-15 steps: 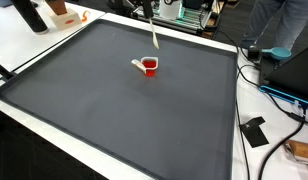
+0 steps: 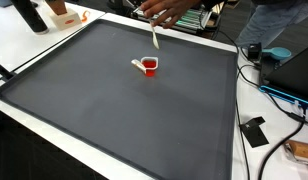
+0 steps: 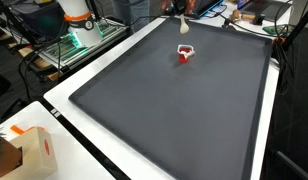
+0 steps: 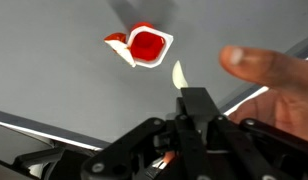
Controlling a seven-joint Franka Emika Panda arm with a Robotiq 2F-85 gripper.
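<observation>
My gripper is shut on a thin, pale utensil (image 4: 179, 75), likely a spoon or spatula, whose tip pokes out past the fingers in the wrist view. In exterior view 1 the utensil (image 2: 155, 38) hangs down near the far edge of the dark board. A small white-rimmed cup with red contents (image 2: 150, 64) sits on the board, apart from the utensil's tip. Against the cup's side lies a white and orange-red piece (image 4: 120, 47), perhaps its peeled lid. The gripper's grip on the handle is largely hidden.
A person's hand (image 4: 269, 70) is close beside my gripper. The grey board (image 2: 124, 110) is otherwise bare, with a wide free area toward the front. Beyond its right side lie cables and a small black item (image 2: 254, 131).
A person's hand has come in at the far edge, by the utensil and gripper. The utensil, cup and white piece look unmoved.
</observation>
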